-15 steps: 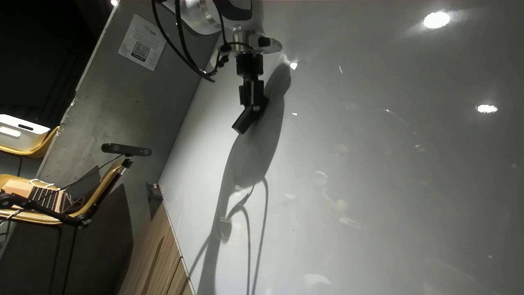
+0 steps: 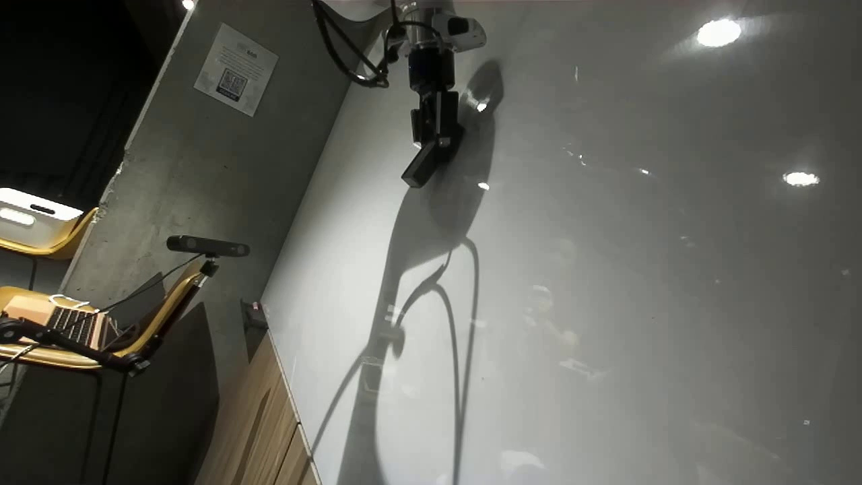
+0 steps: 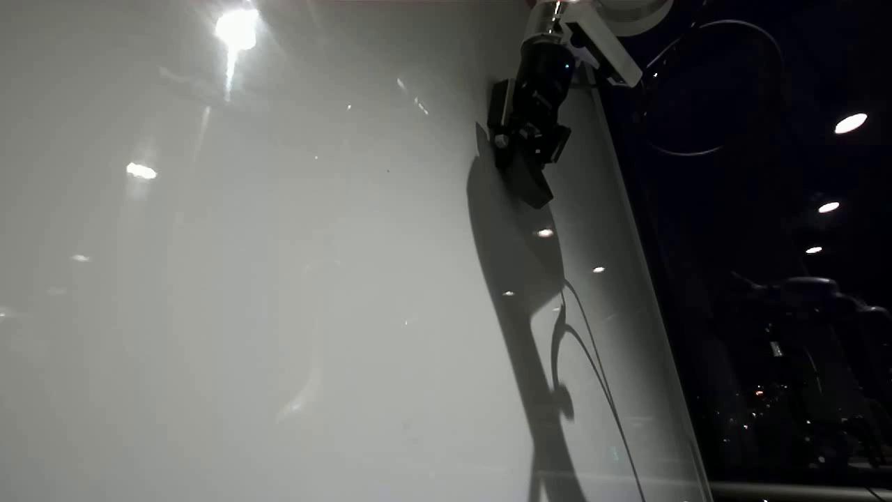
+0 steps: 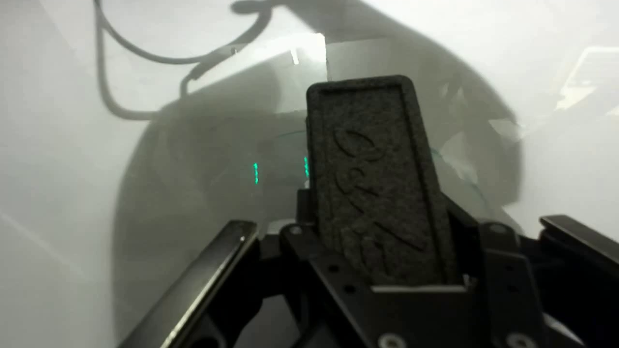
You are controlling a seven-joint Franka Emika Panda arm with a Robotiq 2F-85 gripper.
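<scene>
A dark block [image 4: 371, 180] with a fuzzy grey face and raised lettering fills the middle of the wrist view; it looks like a board eraser. My gripper is shut on its near end, one finger on each side. In exterior view 1 the gripper [image 2: 436, 133] hangs at the top centre, and the block [image 2: 420, 166] juts out of it, tilted down to the left. From exterior view 2 the block [image 3: 529, 183] points down to the right below the gripper [image 3: 527, 138]. Whether the block touches the white surface [image 3: 334, 276] cannot be told.
The glossy white surface [image 2: 646, 323] is bare, with light reflections and the arm's long shadow. A grey wall [image 2: 267, 145] bounds it on the left in exterior view 1. Wooden panels [image 2: 258, 420] lie at the lower left, near a chair with a laptop [image 2: 81, 327].
The arm, with the block in its gripper, has moved up and slightly right in exterior view 1. Its shadow has shifted the same way.
</scene>
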